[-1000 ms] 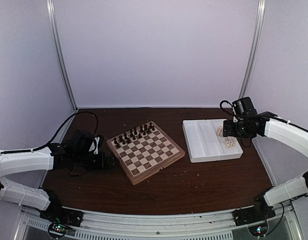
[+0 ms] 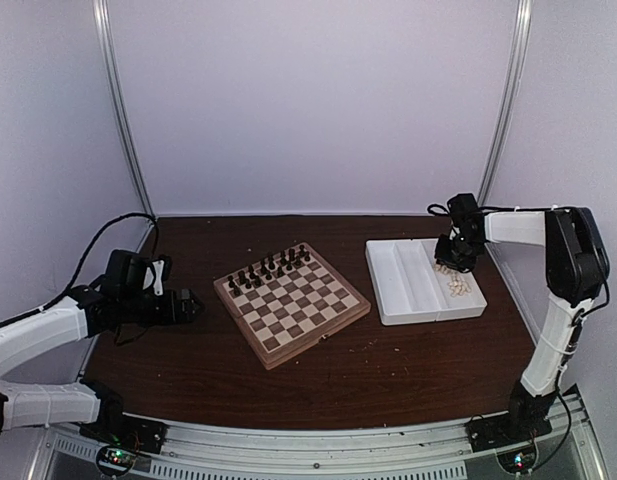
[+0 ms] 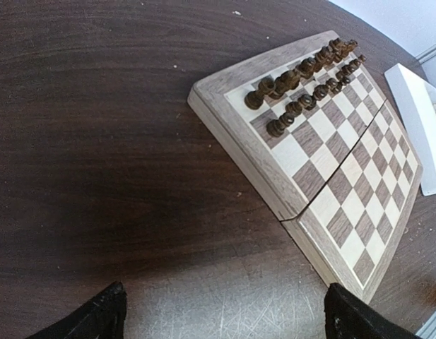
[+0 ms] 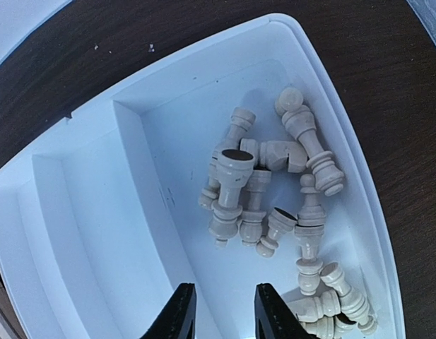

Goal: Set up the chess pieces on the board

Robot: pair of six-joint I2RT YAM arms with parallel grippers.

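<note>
The wooden chessboard (image 2: 291,330) holds dark pieces (image 3: 306,68) standing in rows along its back side, and its front squares are empty. The white tray (image 2: 393,280) has white pieces (image 4: 232,176) lying jumbled in its right compartment; its other compartments are empty. My right gripper is over that compartment, fingers parted with nothing seen between them, beside the pieces. My left gripper is open over bare table to the left of the board, empty.
Bare table (image 2: 378,375) runs in front of the board and tray and to the board's left. Pale walls enclose the table at back and sides.
The right arm has swung toward the back and down over the tray, its wrist and elbow shifting left. The left arm drew back leftward from the board.
</note>
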